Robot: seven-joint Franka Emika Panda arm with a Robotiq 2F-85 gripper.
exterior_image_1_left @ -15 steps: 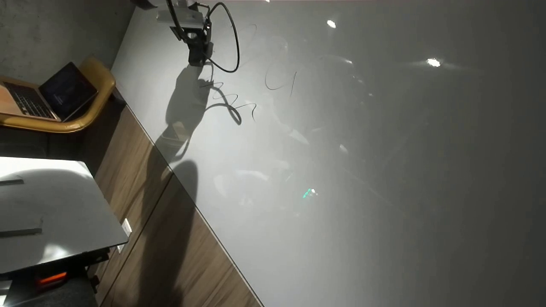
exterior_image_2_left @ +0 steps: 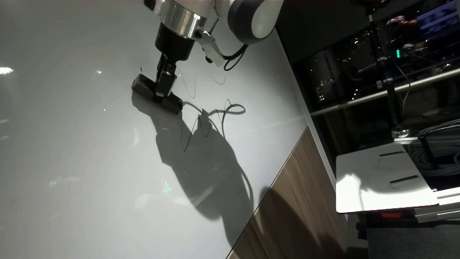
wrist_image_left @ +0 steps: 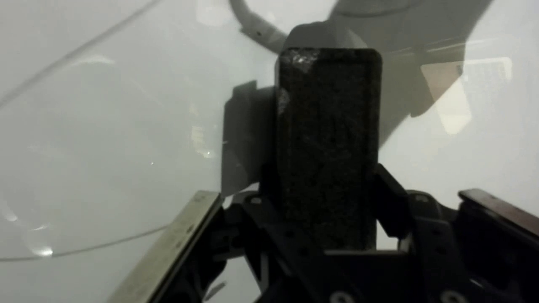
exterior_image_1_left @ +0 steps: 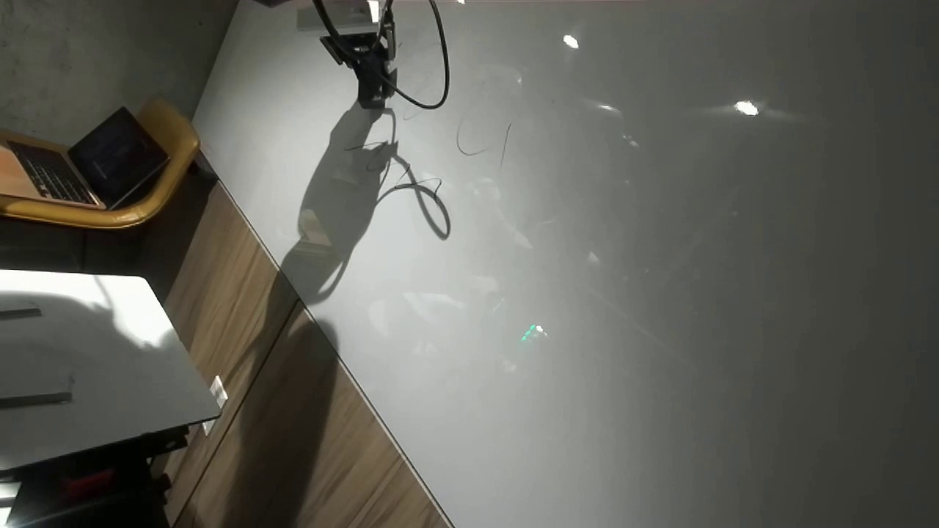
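Note:
A dark, oblong block (exterior_image_2_left: 144,85) that looks like a board eraser is held by my gripper (exterior_image_2_left: 164,86) near the top of exterior view 2. The fingers (wrist_image_left: 391,202) close on its two long sides in the wrist view. Its face lies against or very near the whiteboard (exterior_image_2_left: 77,129); I cannot tell whether they touch. Thin dark pen strokes show on the board: a wavy line (exterior_image_2_left: 188,140) in the arm's shadow and a curve (exterior_image_1_left: 463,148) beside a short stroke (exterior_image_1_left: 506,145). In exterior view 1 the gripper (exterior_image_1_left: 376,95) is at the top, its block not clearly visible.
Wood panelling (exterior_image_1_left: 370,449) borders the board along a slanted edge. A grey-white table (exterior_image_2_left: 383,185) stands off the board. A laptop (exterior_image_1_left: 114,163) rests on a yellow chair (exterior_image_1_left: 176,132). A loop of black cable (exterior_image_1_left: 446,70) hangs from the arm. Much of the board is clear.
In exterior view 1 my gripper has shifted right and slightly up, its cable and shadow moving with it. The pen curve and short stroke to its right look the same.

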